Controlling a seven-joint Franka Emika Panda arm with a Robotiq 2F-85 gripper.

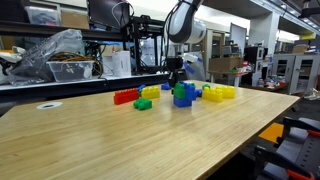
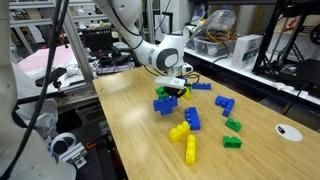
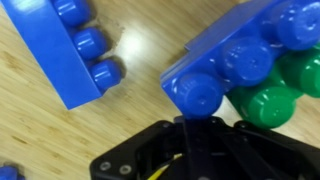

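In exterior view 1 my gripper [image 1: 180, 78] reaches down onto a clump of a blue brick [image 1: 184, 96] and a green brick [image 1: 178, 91]. The wrist view has the blue brick [image 3: 245, 60] lying across the green one [image 3: 265, 105], close beyond the dark fingertips of the gripper. The fingers look shut, with nothing clear between them; whether they touch the blue brick I cannot tell. From the other side, in exterior view 2, the blue brick [image 2: 165, 104] stands just beneath the gripper [image 2: 174, 91].
Another blue brick [image 3: 70, 45] lies beside the clump. Loose around it are a red brick [image 1: 126, 96], green bricks [image 1: 145, 104] and yellow bricks [image 2: 191, 150]. Bare wood [image 1: 80, 140] stretches across the table's front left.
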